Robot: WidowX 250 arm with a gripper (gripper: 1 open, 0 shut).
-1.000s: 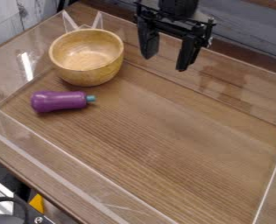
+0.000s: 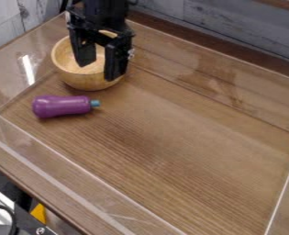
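My gripper [image 2: 100, 57] hangs over the wooden bowl [image 2: 85, 77] at the upper left, its black fingers open and pointing down, hiding part of the bowl. A purple eggplant-like object [image 2: 63, 106] lies on the table just below the bowl, toward the front left.
The wooden table [image 2: 190, 138] is clear across the middle and right. A grey wall runs along the back, with the table's edge at the left and dark cables beyond it at the lower left.
My gripper has moved left from the back centre of the table to over the bowl. The bowl and purple object appear unmoved.
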